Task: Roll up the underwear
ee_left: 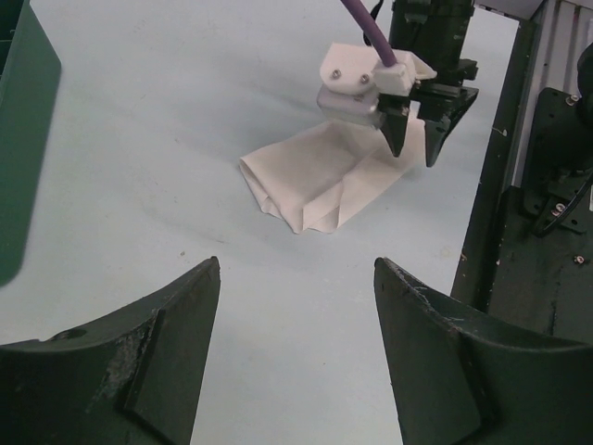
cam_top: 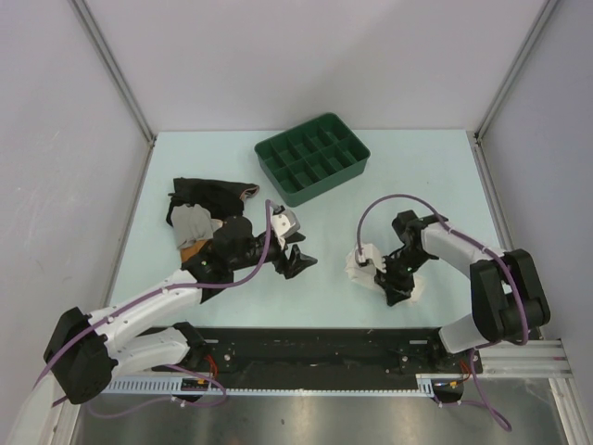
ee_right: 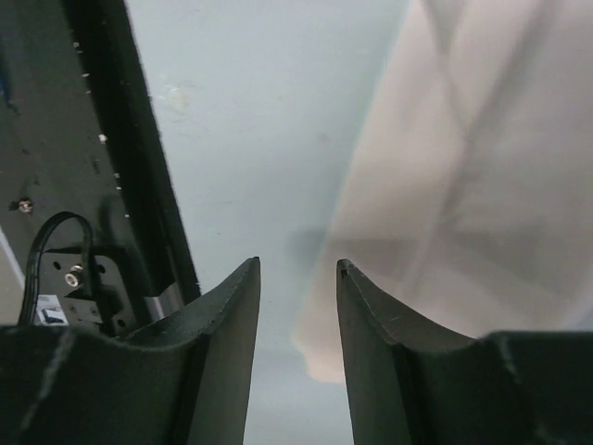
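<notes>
The pale underwear (ee_left: 315, 167) lies on the white table, folded flat with a strip turned along its near edge; in the top view the right arm covers much of it. My right gripper is over the underwear's near edge, its fingers parted and nothing between them; a corner of the cloth (ee_right: 324, 357) shows just behind the finger on one side. My left gripper hangs over bare table to the left of the cloth, its fingers apart and empty.
A green divided box (cam_top: 312, 158) stands empty at the back middle. Dark and grey clothes (cam_top: 199, 209) are heaped at the left. A black rail (cam_top: 315, 343) runs along the table's front edge. Bare table lies between the left gripper and the cloth.
</notes>
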